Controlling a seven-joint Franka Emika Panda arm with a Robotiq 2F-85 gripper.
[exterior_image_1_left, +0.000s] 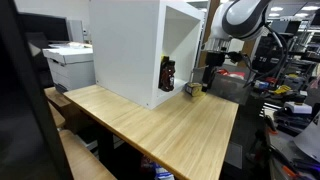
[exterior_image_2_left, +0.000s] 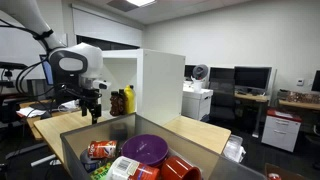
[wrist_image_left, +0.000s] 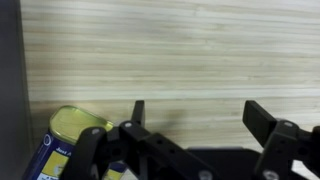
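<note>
In the wrist view my gripper stands open above a pale wooden table (wrist_image_left: 200, 70), its two dark fingers wide apart with only the tabletop showing between them. At the lower left of that view is a can with a gold lid and a blue and yellow label (wrist_image_left: 75, 123); the left finger side partly covers it, and it is outside the gap. In exterior view 1 the gripper (exterior_image_1_left: 209, 77) hangs at the table's far right part, near a small yellowish object (exterior_image_1_left: 194, 89). Exterior view 2 shows the gripper (exterior_image_2_left: 91, 111) left of several bottles (exterior_image_2_left: 121, 102).
A tall white shelf unit (exterior_image_1_left: 126, 45) stands on the table, with dark and yellow bottles (exterior_image_1_left: 166, 74) by its open side. A grey bin (exterior_image_2_left: 205, 155) in front holds a purple bowl (exterior_image_2_left: 146, 149), a red cup (exterior_image_2_left: 180, 168) and cans. The near tabletop (exterior_image_1_left: 170, 128) is clear.
</note>
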